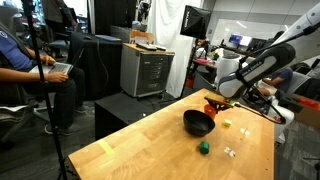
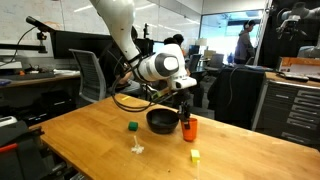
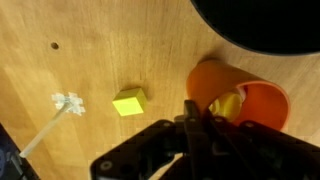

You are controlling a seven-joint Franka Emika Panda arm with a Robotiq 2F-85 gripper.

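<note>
An orange cup [image 3: 215, 76] is beside the black bowl [image 3: 270, 22] in the wrist view, its mouth facing partly toward the camera. Inside the cup shows something yellow [image 3: 231, 103]. My gripper is shut on the cup's near rim, with the wall between its fingers. Seen from exterior view 2, the orange cup [image 2: 190, 131] is to the right of the black bowl [image 2: 162, 121], below my gripper [image 2: 185, 114]. Whether the cup touches the table cannot be told.
A yellow block [image 3: 129, 102] and a white stick-like piece [image 3: 55, 121] lie on the table in the wrist view. A green object [image 1: 204, 147] sits in front of the bowl. The table's left half [image 1: 125, 155] is clear.
</note>
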